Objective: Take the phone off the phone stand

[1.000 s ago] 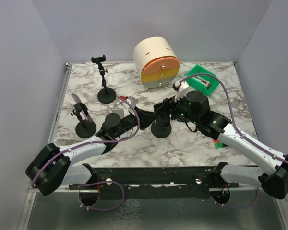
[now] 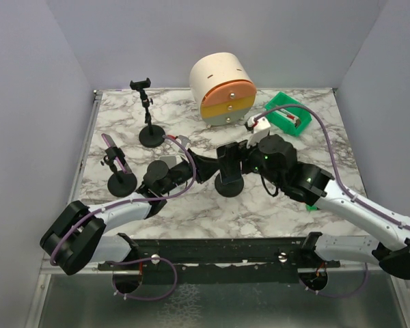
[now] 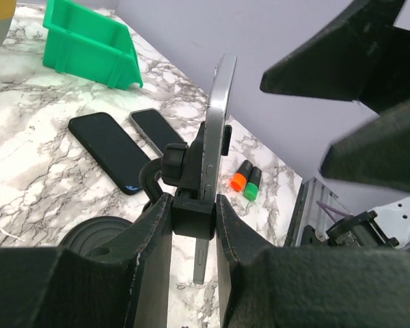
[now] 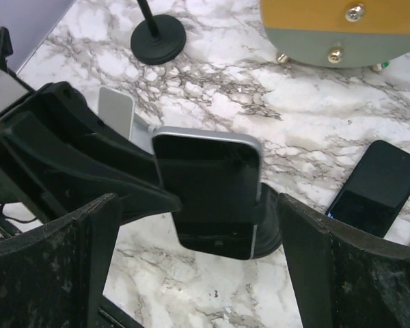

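A phone (image 4: 208, 191) stands upright in a black stand with a round base (image 2: 229, 188), near the table's centre. My left gripper is shut on the stand's black mount behind the phone's lower part; in the left wrist view the phone (image 3: 214, 116) is seen edge-on. My right gripper (image 2: 249, 154) is open just short of the phone, its two fingers low in the right wrist view with the phone beyond them. They do not touch it.
Two phones (image 3: 106, 150) lie flat to the right, near markers (image 3: 240, 174) and a green bin (image 3: 89, 48). A drawer cylinder (image 2: 222, 85) stands at the back; other stands (image 2: 152, 135) are at the left.
The right arm has shifted slightly about the phone's top compared with about a second ago. The left gripper has moved very slightly.
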